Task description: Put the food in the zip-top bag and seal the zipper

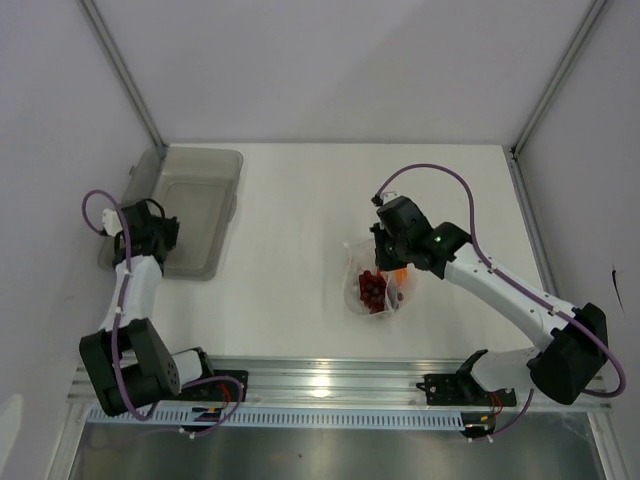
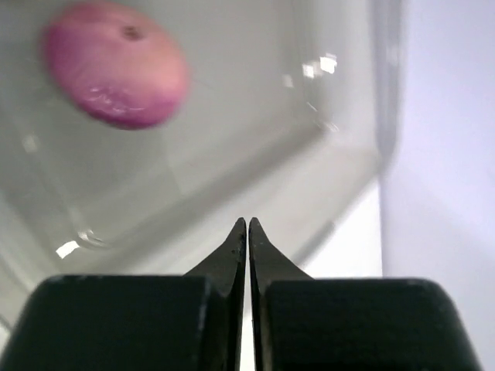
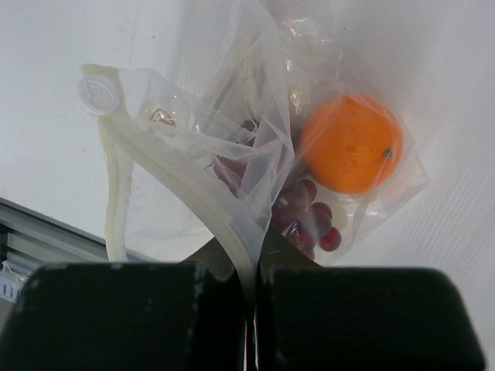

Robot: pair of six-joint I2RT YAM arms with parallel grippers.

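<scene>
The clear zip top bag (image 1: 358, 290) stands on the white table's right half, holding an orange (image 3: 352, 143) and red grapes (image 3: 313, 220). My right gripper is shut on the bag's zipper strip, which runs down between its fingers. My left gripper is shut with nothing visible between its fingertips, over the grey bin (image 1: 210, 215) at the left. In the left wrist view a blurred pinkish-purple item (image 2: 116, 66) lies on the bin's floor, beyond the fingertips.
The middle of the white table (image 1: 285, 230) is clear. Metal rails and side walls border the work area at left, right and back.
</scene>
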